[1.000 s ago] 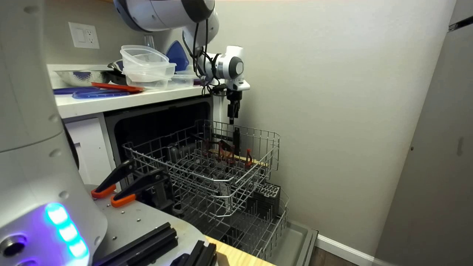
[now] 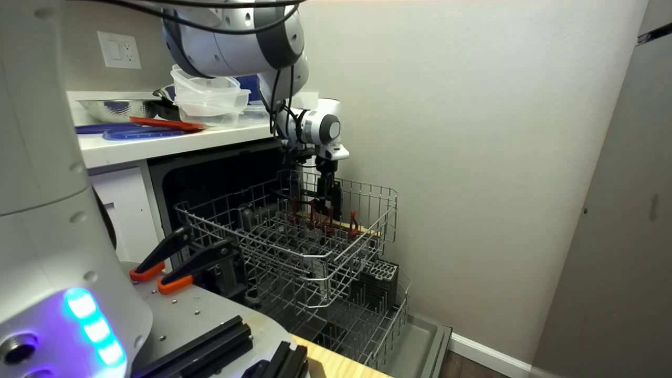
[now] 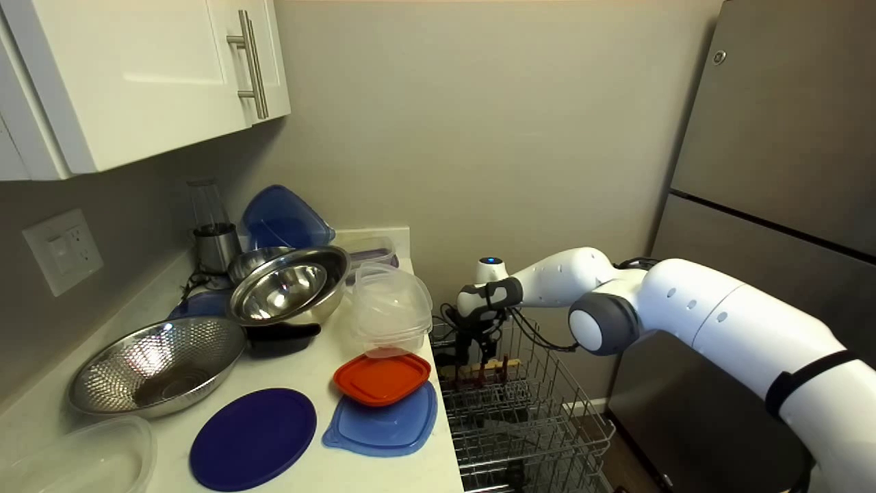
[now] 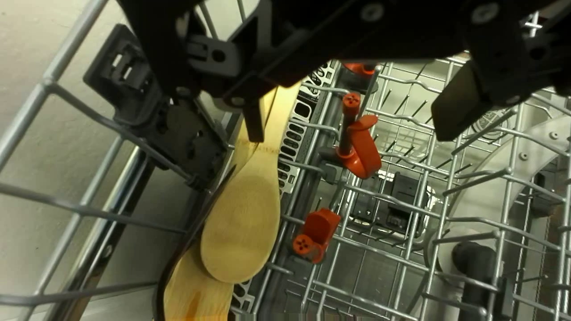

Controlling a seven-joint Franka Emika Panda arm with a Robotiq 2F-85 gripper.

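Two wooden utensils lie in the far side of the dishwasher's upper rack (image 2: 302, 255). The wrist view shows a wooden spoon (image 4: 242, 227), bowl toward the camera, on top of a second flat wooden utensil (image 4: 195, 291). My gripper is open and points down into the rack, with wide space between its fingers. The left fingertip (image 4: 254, 124) hangs over the spoon's handle, while the other is off to the right above the wires. Nothing is held. In exterior view 1 the dark gripper (image 2: 325, 200) reaches below the rack's top rim.
Orange clips (image 4: 364, 147) stand upright beside the spoon. The rack's wire sides and a black bracket (image 4: 155, 107) are close to the gripper. Bowls, lids and clear containers (image 3: 390, 308) crowd the counter (image 3: 337, 460). The wall rises just behind the rack.
The arm has come down. The gripper was above the rack's rim a second ago and is now inside the rack, slightly further left in exterior view 1. The rack has stayed put.
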